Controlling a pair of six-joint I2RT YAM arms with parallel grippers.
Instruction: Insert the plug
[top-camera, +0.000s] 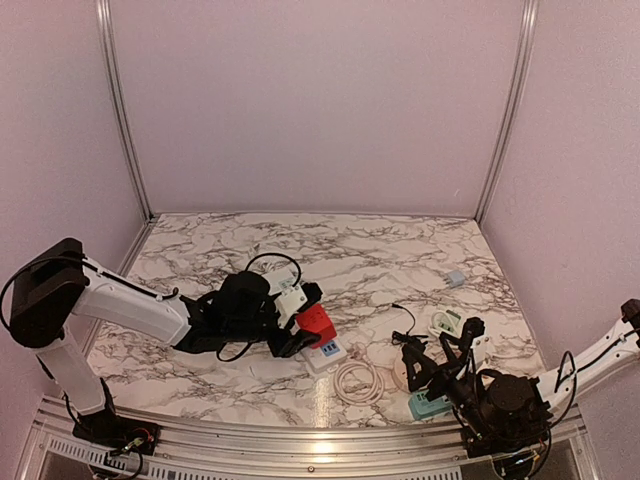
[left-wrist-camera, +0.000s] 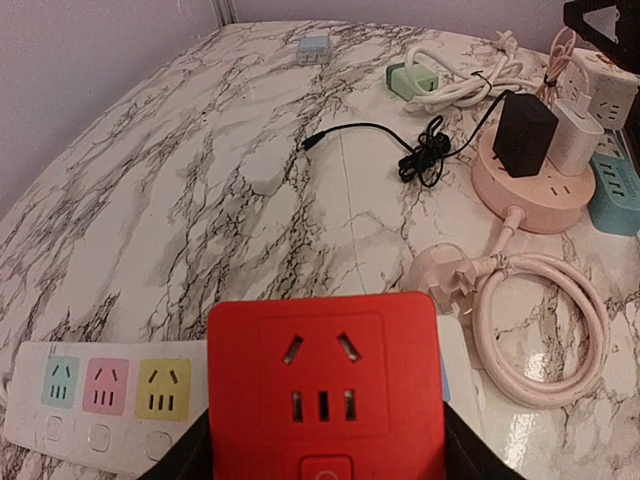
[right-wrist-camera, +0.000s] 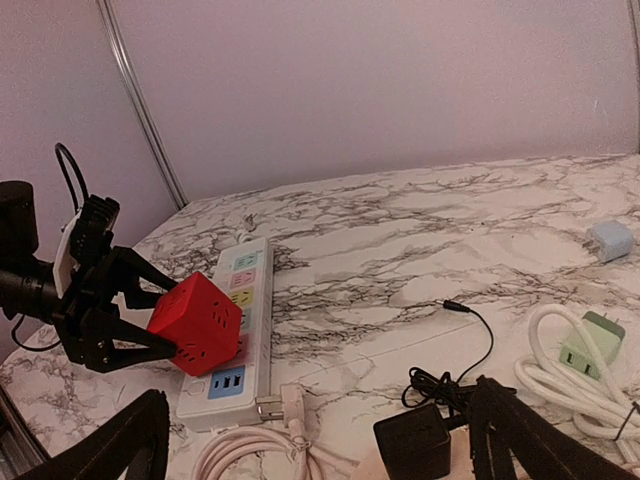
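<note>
My left gripper (top-camera: 306, 328) is shut on a red cube socket plug (left-wrist-camera: 326, 380), its socket face uppermost in the left wrist view. It is over the white power strip (right-wrist-camera: 210, 400) with cyan, pink, yellow and blue outlets, near the blue end; whether it touches the strip is unclear. My right gripper is open at the right front, above a pink round socket (left-wrist-camera: 528, 200) holding black and white adapters, with nothing between its fingers.
A coiled pale cable (top-camera: 358, 385), a black cable (left-wrist-camera: 425, 150), a green adapter (right-wrist-camera: 590, 345), a light blue adapter (top-camera: 454, 278) and a teal strip (top-camera: 427, 405) lie to the right. The back of the table is clear.
</note>
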